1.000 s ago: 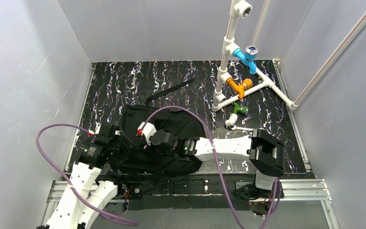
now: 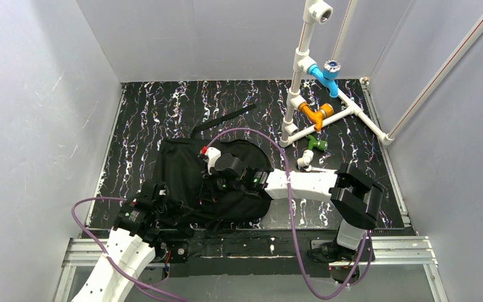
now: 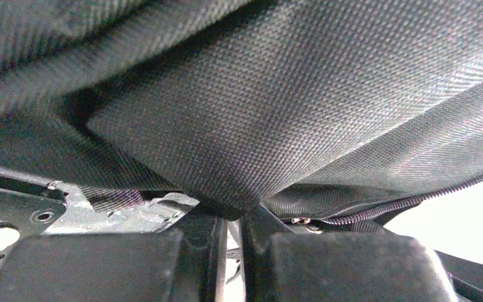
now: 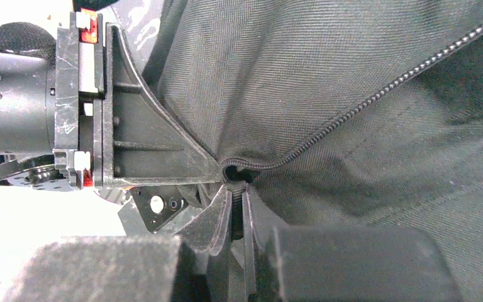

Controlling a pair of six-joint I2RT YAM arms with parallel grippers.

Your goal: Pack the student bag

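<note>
A black cloth bag lies flat at the front left of the table, partly hidden under both arms. In the left wrist view, my left gripper is shut on a folded corner of the bag fabric. My right gripper is shut on a narrow dark strip at the curled end of the bag's zipper; whether that strip is a pull tab or tape, I cannot tell. A black finger of the other gripper reaches close beside it. The bag's inside is not visible.
Behind the bag a black strap stretches across the marbled table. A white pipe frame with blue, orange and green taps stands at the right rear. Purple cables loop over both arms. The back left of the table is clear.
My left gripper has swung right and toward the front edge, nearer the right one. My right gripper has shifted right and slightly back. The bag's front edge has bunched a little.
</note>
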